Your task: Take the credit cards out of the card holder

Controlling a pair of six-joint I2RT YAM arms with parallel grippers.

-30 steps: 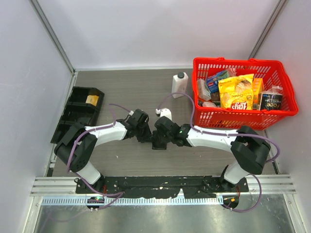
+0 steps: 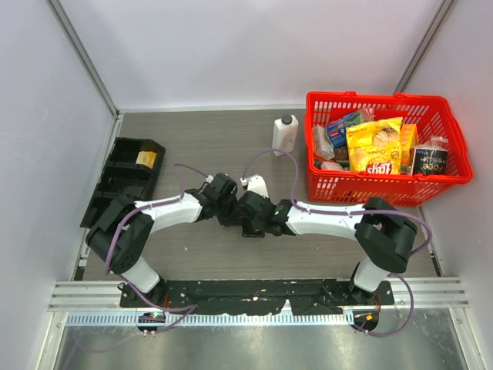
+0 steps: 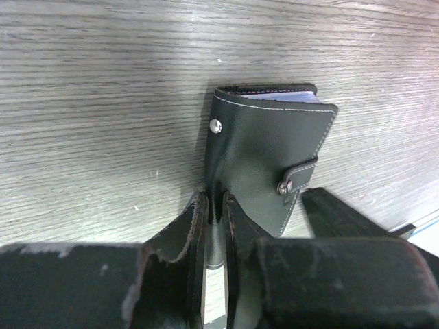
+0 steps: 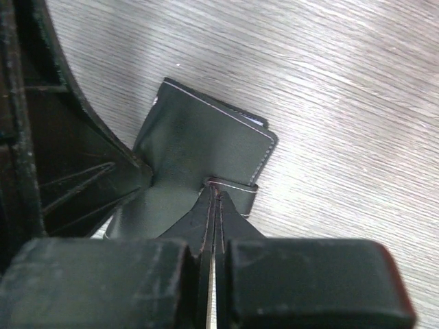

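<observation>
The black card holder lies on the table with its strap snapped down. At its top opening, pale edges of cards show. My left gripper is shut on the holder's spine side. In the right wrist view, my right gripper is shut with nothing between its fingers, its tips in front of the strap's snap end. Its blurred fingertips appear just right of the strap in the left wrist view. From the top, both arms hide most of the holder.
A red basket of snacks stands at the back right, and a white bottle beside it. On the left is a black tray with a yellow item. Bare table lies behind and in front of the arms.
My right gripper came leftward. Its fingers closed at the strap's snap end but didn't get hold of the strap. The left gripper kept its hold. The strap remains snapped.
</observation>
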